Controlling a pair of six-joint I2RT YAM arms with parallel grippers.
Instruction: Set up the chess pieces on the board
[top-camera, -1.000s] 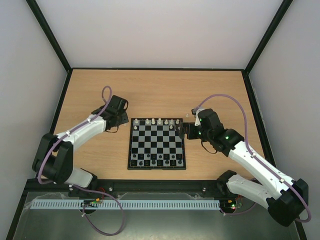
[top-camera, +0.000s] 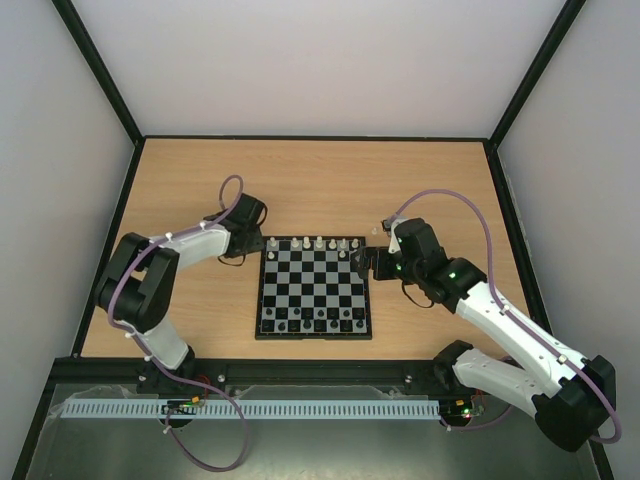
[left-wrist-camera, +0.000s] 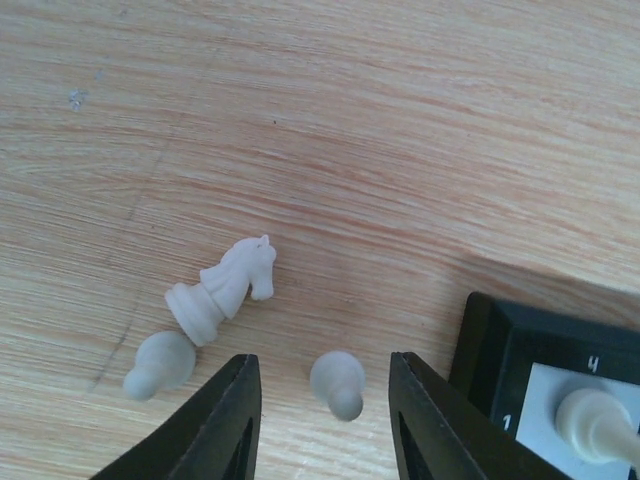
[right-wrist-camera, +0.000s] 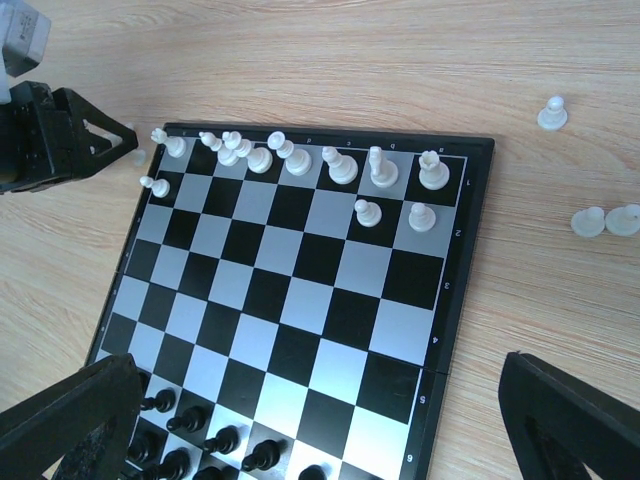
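My left gripper hangs beside the board's corner, part open, its fingers either side of a white pawn standing on the table. A white knight lies left of that pawn, with another white piece nearby. My right gripper stands open over the chessboard, nothing seen between its fingers. White pieces stand along the board's far side; black pieces along the near side.
More white pieces stand on the wooden table off the board's right in the right wrist view. The table behind the board is clear.
My left arm has moved right, toward the board's far left corner. The right arm and the pieces on the board look unchanged.
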